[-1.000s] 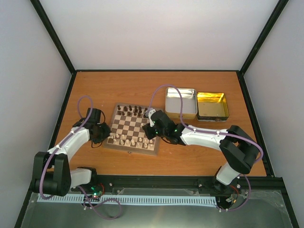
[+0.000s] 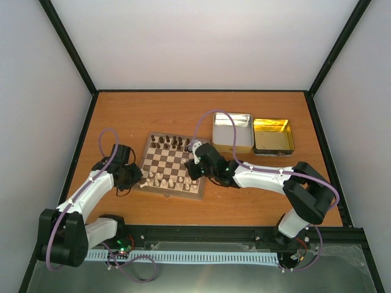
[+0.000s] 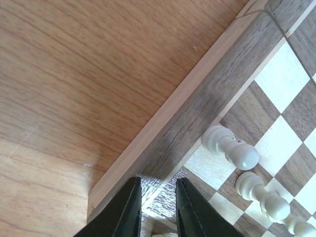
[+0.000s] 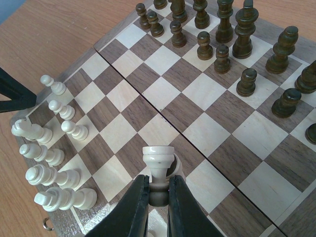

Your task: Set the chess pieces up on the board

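The chessboard (image 2: pixel 161 160) holds dark pieces along the far side (image 4: pixel 245 29) and white pieces along the near side (image 4: pixel 65 199). My right gripper is shut on a white piece (image 4: pixel 158 158), held over the board's middle squares. My left gripper stands part open at the board's left edge, nothing seen between its fingers, beside white pieces (image 3: pixel 241 153) in the left wrist view. In the top view both grippers' tips are largely hidden by their housings.
A silver tin (image 2: pixel 232 125) and a gold tin (image 2: pixel 273 128) stand behind the board on the right. Bare table (image 2: pixel 159 110) lies behind and left of the board, and in front of it.
My left arm has shifted slightly at the board's left edge, its elbow lower in the top view. The right arm looks still.
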